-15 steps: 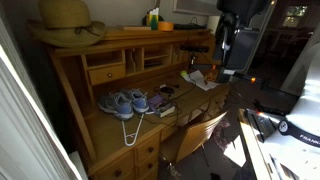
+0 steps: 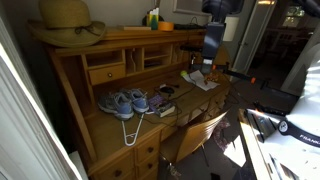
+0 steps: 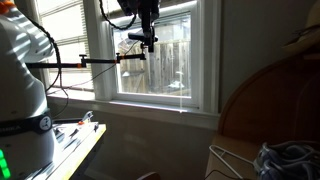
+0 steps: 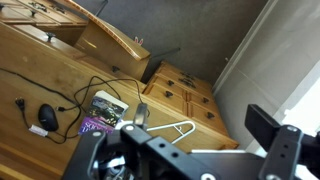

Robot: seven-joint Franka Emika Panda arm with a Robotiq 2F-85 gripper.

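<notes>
My gripper (image 2: 209,66) hangs in the air above the right part of the wooden desk, pointing down. In exterior view 2 the same gripper (image 3: 149,46) is high in front of the window. The wrist view shows its fingers (image 4: 265,128) spread wide at the bottom edge, with nothing held between them. A white hanger (image 2: 130,130) lies at the desk's front edge, beside grey-blue shoes (image 2: 122,102). Also on the desktop are a black mouse (image 4: 48,117), a purple packet (image 4: 92,126) and a printed card (image 4: 106,106), all well below the gripper.
A straw hat (image 2: 68,22) sits on the hutch at the upper left. White paper (image 2: 204,80) lies toward the desk's right end. Dark cables (image 4: 88,84) trail across the desktop. A wooden chair (image 2: 192,138) stands against the desk's front.
My gripper has shifted a little to the left in exterior view 1 and its angle has turned. Shoes, hanger and the other desk objects stay where they were.
</notes>
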